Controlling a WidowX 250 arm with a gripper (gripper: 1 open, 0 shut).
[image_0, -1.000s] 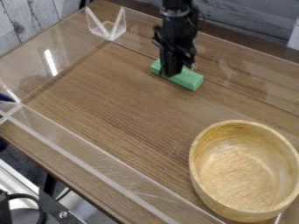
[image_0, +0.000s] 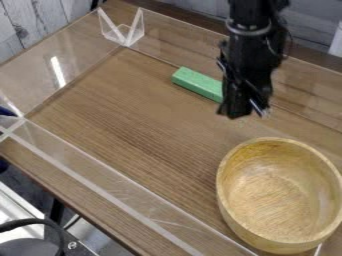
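My gripper (image_0: 243, 104) is at the upper right, shut, with nothing visible between its fingers. It hangs in front of a green block (image_0: 198, 82) that lies on the wooden table (image_0: 127, 130), hiding the block's right end.
A large empty tan bowl (image_0: 275, 195) fills the lower right. A clear plastic piece (image_0: 120, 28) stands at the back left, and clear strips run along the left edge. The table's middle is bare. A dark cable lies at the bottom left corner.
My gripper has moved toward the front and right, from above and behind the green block to nearer the bowl. The block lies where it was a second ago.
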